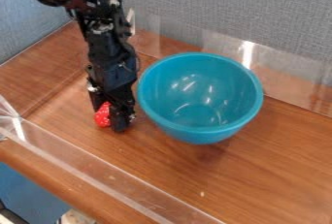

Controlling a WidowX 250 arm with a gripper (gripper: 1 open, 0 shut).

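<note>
My gripper [112,115] reaches down onto the wooden table, shut on a red object [101,116] at table level, left of a large teal bowl [201,99]. The red object is partly hidden by the dark fingers. The bowl is upright and very close to the gripper's right side.
The wooden table [259,170] is clear to the right and front of the bowl. Clear plastic edging runs along the front left and back, with a grey wall behind and a blue surface below the table at lower left.
</note>
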